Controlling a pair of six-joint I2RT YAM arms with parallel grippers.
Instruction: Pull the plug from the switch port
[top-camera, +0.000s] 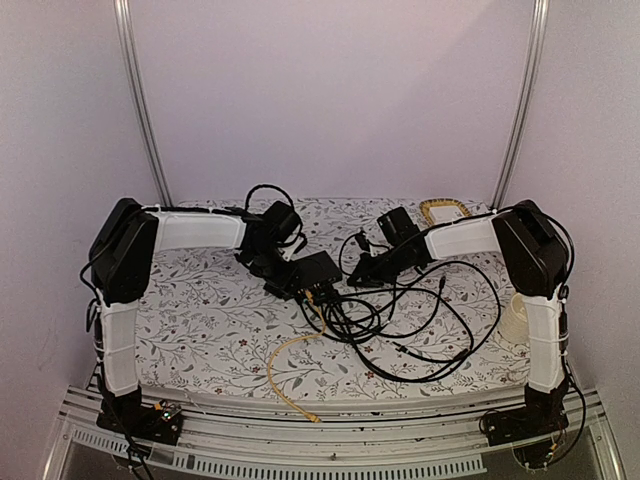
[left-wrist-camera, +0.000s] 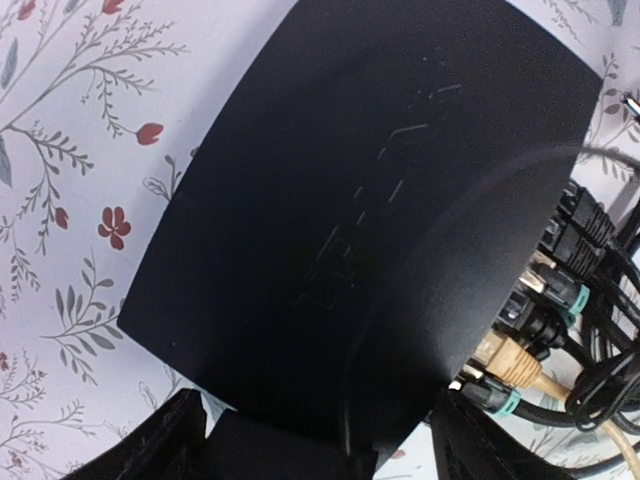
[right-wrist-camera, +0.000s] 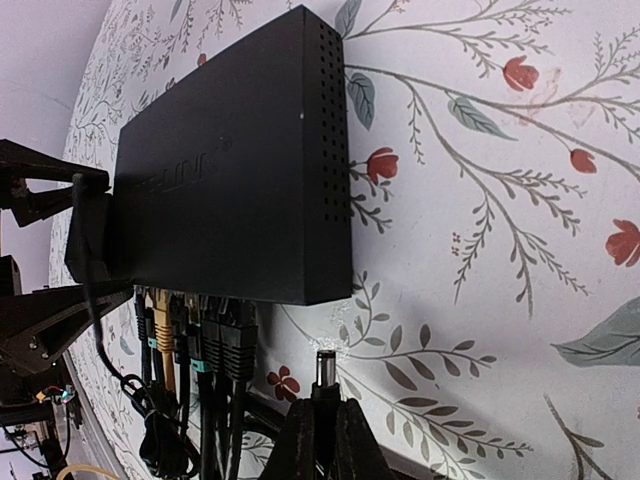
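Observation:
The black switch (left-wrist-camera: 330, 170) lies flat on the floral cloth, with several plugs still in its cable side, among them a yellow plug (left-wrist-camera: 505, 358). My right gripper, beyond the switch's right end, is shut on a slim black plug (right-wrist-camera: 326, 385). That plug's metal tip is apart from the switch. My left gripper stands open over the switch's left end, with its fingers (left-wrist-camera: 150, 440) spread. A small black block (left-wrist-camera: 285, 450) shows between them. Whether they touch it I cannot tell.
A thin black cable (right-wrist-camera: 97, 320) hangs by my left gripper. Tangled black cables (top-camera: 400, 370) spread right and forward of the switch; a yellow cable (top-camera: 270, 370) runs to the front edge. A basket (top-camera: 445, 210) stands at the back right. The cloth's left side is clear.

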